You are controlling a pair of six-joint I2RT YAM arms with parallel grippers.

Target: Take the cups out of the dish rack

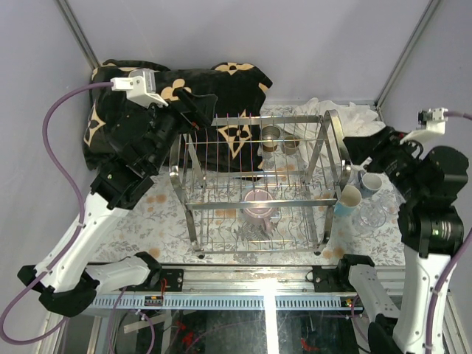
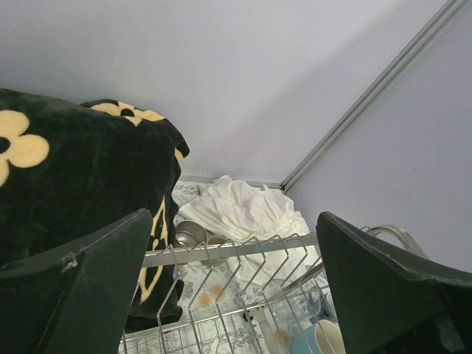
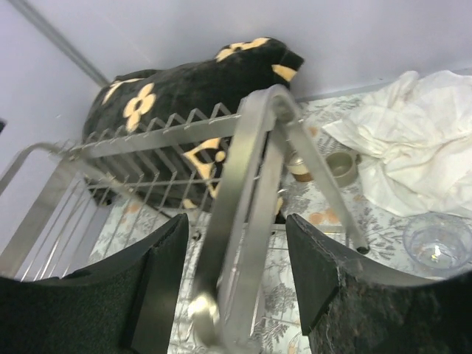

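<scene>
A steel dish rack (image 1: 258,203) stands mid-table, a pink cup (image 1: 259,208) inside its lower front. Metal cups (image 1: 271,136) show toward its back. A blue cup (image 1: 347,200) and a clear glass (image 1: 369,217) are at its right. My left gripper hangs open above the rack's back-left, nothing held, the rails seen between its fingers. My right gripper is open at the rack's right end, the steel side bar (image 3: 236,192) in view between and beyond its fingers.
A dark patterned blanket (image 1: 110,110) lies at back left, a white cloth (image 3: 405,140) at back right. Walls bound the table. Some bare table (image 1: 140,228) shows at front left.
</scene>
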